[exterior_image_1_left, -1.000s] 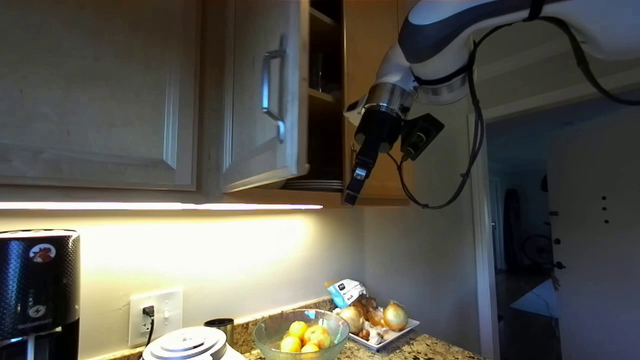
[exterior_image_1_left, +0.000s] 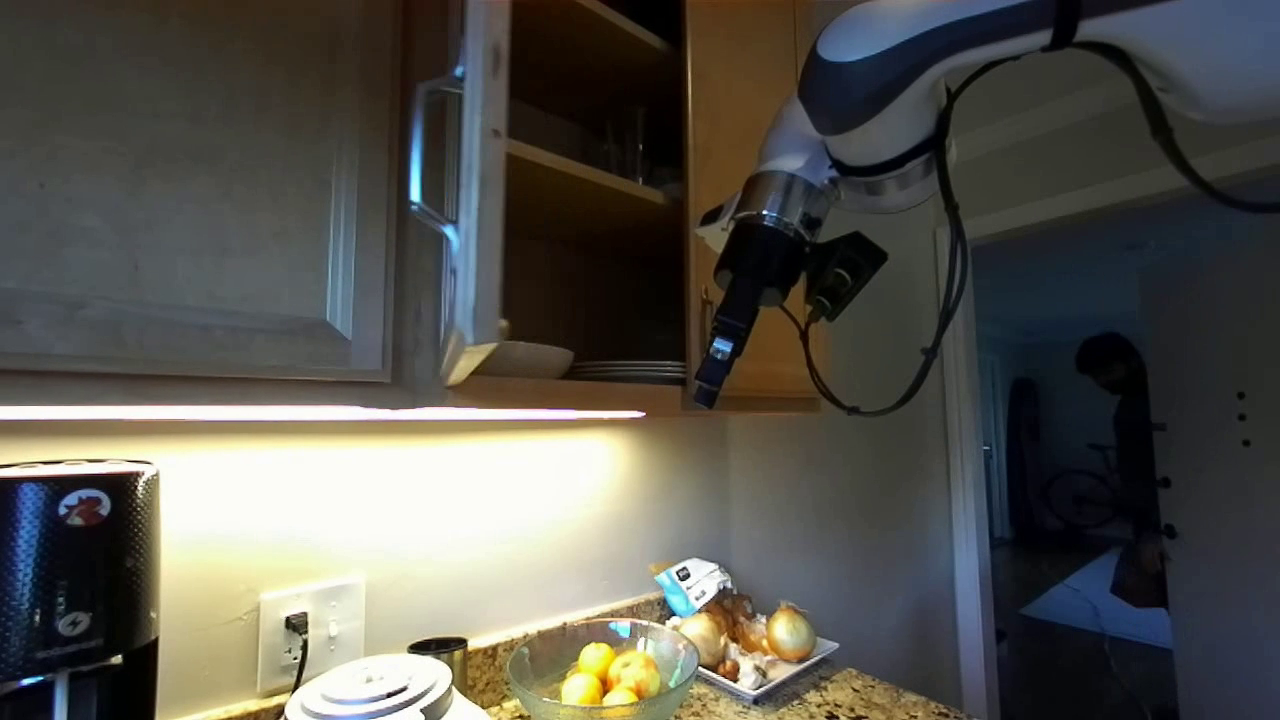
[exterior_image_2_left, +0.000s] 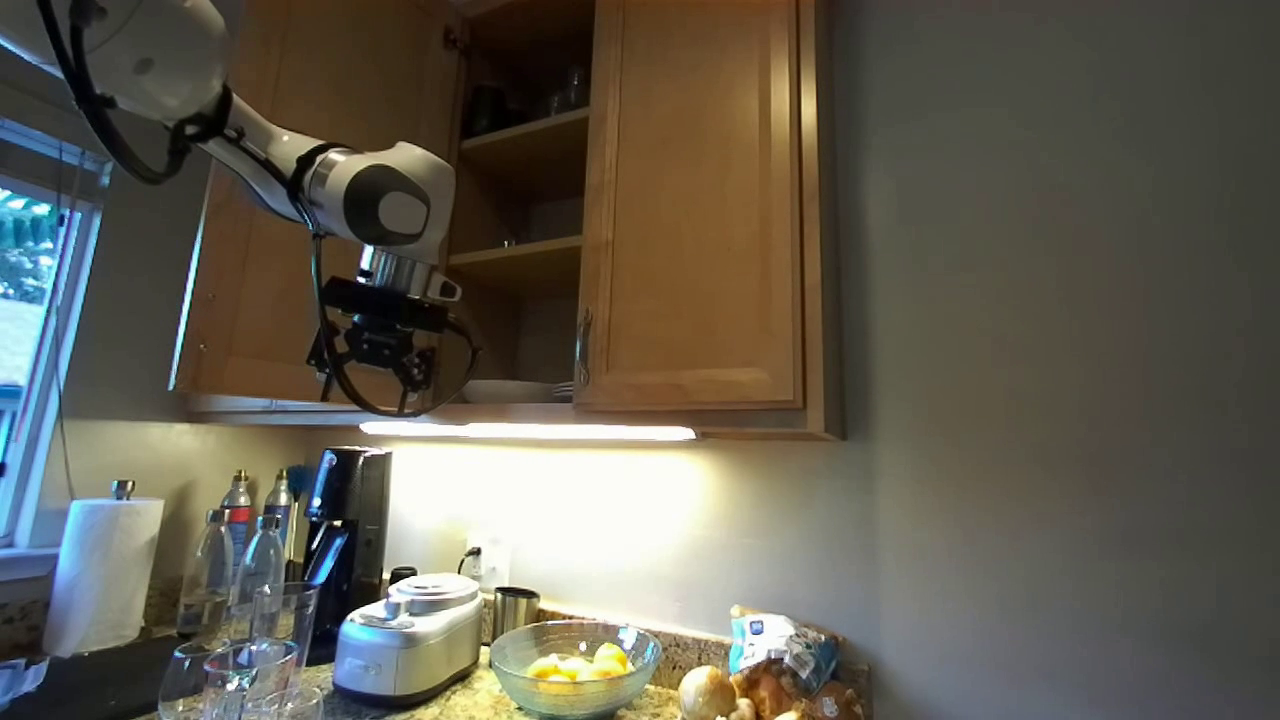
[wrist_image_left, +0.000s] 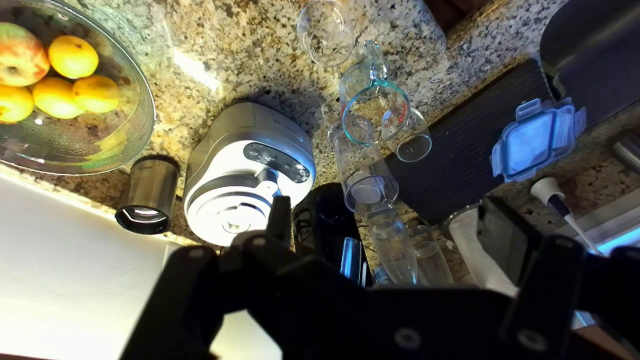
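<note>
The cabinet door (exterior_image_1_left: 482, 180) with its metal handle (exterior_image_1_left: 420, 156) stands wide open, seen nearly edge-on in exterior view 1. In exterior view 2 the inner face of this door (exterior_image_2_left: 306, 246) shows behind my arm. My gripper (exterior_image_1_left: 708, 394) points downward in front of the cabinet, to the right of the door and apart from it in exterior view 1. In the wrist view the gripper is open, its fingers far apart and nothing between them. A bowl (exterior_image_1_left: 524, 359) and stacked plates (exterior_image_1_left: 627, 371) rest on the lowest shelf.
Below are a glass fruit bowl (exterior_image_2_left: 576, 690), a silver-white appliance (exterior_image_2_left: 408, 638), a black coffee machine (exterior_image_2_left: 348, 534) and several clear glasses (wrist_image_left: 375, 108). The neighbouring cabinet door (exterior_image_2_left: 702, 204) is shut. Open air surrounds the gripper above the counter.
The cabinet door has swung farther open, to the left in exterior view 1, uncovering the shelves and bowl. My arm has barely moved. A person has appeared in the far doorway.
</note>
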